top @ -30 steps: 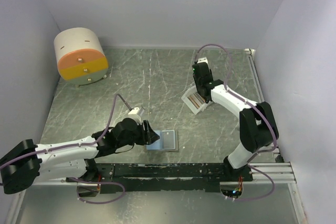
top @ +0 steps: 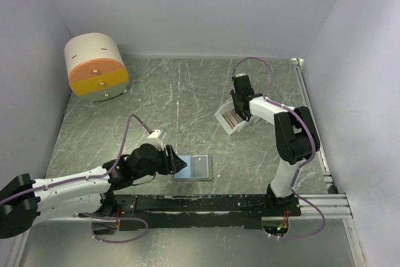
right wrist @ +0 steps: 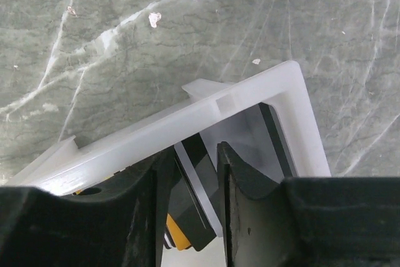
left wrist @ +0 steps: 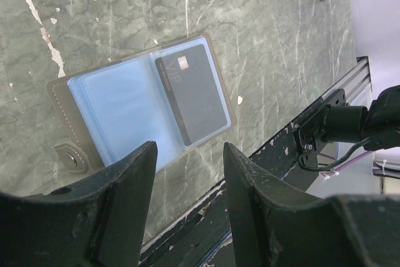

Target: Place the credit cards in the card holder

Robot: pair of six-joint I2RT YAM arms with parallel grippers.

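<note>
A white tray [top: 225,123] with upright cards [right wrist: 194,198] stands at the right middle of the table; the right wrist view shows dark and yellow cards inside its frame. My right gripper is down at the cards, its fingers apart around or beside a card; its exact hold is unclear. The open card holder [left wrist: 128,104] lies at the front middle, with a grey card [left wrist: 194,92] in its right pocket and the blue left side empty. My left gripper hangs open above the holder's near edge, nothing between its fingers.
A white cabinet [top: 94,51] with orange and yellow drawers stands at the back left. The table between it and the tray is clear. Walls border both sides and the back.
The right arm has shifted and bent, its gripper lowering at the tray. The left arm stays nearly still.
</note>
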